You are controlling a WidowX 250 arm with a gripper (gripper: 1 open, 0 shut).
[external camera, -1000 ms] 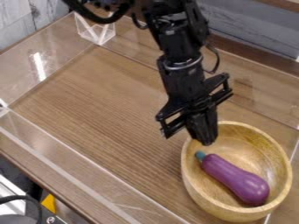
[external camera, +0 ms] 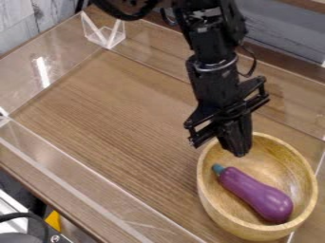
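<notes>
The black robot gripper hangs over the upper rim of a yellow bowl at the right front. It looks shut, with no object visible between its fingers. A purple toy eggplant with a blue-green stem lies inside the bowl, below the gripper and apart from it.
The wooden table is mostly clear across its middle and left. A clear plastic holder stands at the back left. A black cable and something yellow show at the bottom left edge.
The arm and gripper have shifted slightly to the right and a little up over the last second. The bowl and eggplant look unmoved.
</notes>
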